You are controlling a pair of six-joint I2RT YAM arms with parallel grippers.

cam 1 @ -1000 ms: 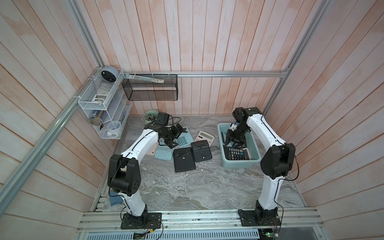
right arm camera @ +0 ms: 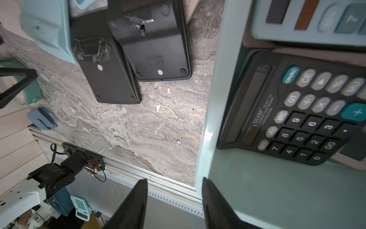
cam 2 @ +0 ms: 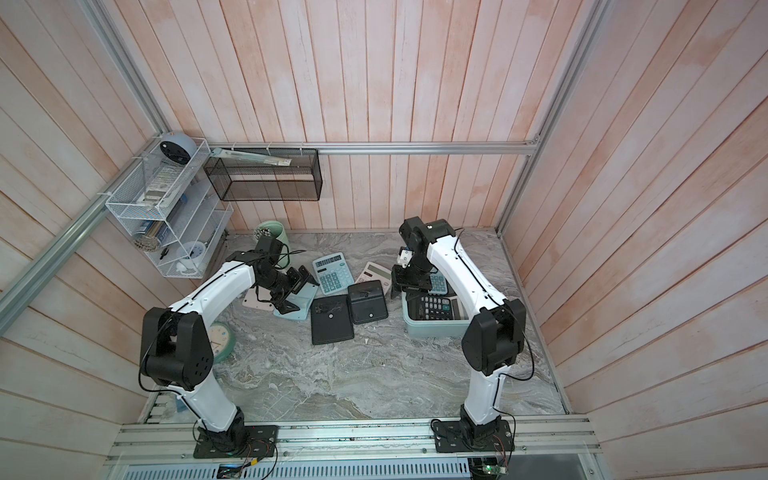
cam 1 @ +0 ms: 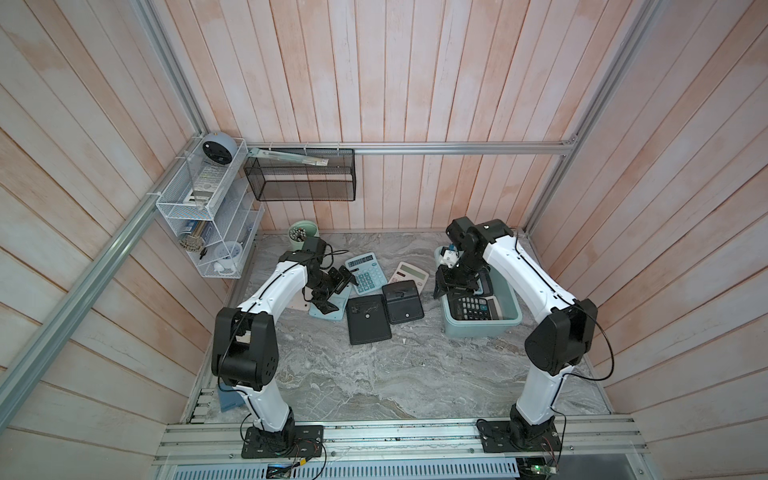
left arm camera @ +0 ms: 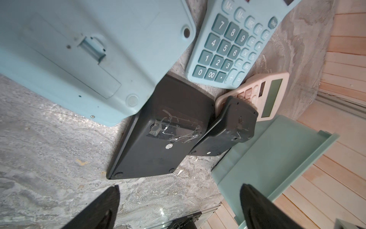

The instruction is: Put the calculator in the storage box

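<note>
Inside the green storage box [cam 1: 488, 329] lie a black calculator [right arm camera: 301, 114] and a light blue one [right arm camera: 274, 28]. Left of it on the table are two black calculators, a larger [left arm camera: 164, 141] and a smaller [left arm camera: 232, 124], both face down. A cream calculator [left arm camera: 275, 93] and a blue one [left arm camera: 225, 45] lie face up behind them. Another blue calculator [left arm camera: 80, 61] rests face down farthest left of these; above it my left gripper [cam 1: 339, 292] hangs open and empty. My right gripper, fingers apart and nothing between them, is over the box's left rim.
A green cup [cam 1: 301, 231] stands behind my left arm. White wire shelves [cam 1: 209, 212] and a black mesh basket [cam 1: 300, 189] hang at the back left. The table's front middle [cam 1: 384, 376] is bare.
My right gripper has moved left, from above the box's inside to its left rim. The left gripper has shifted left and toward the front, over the face-down blue calculator.
</note>
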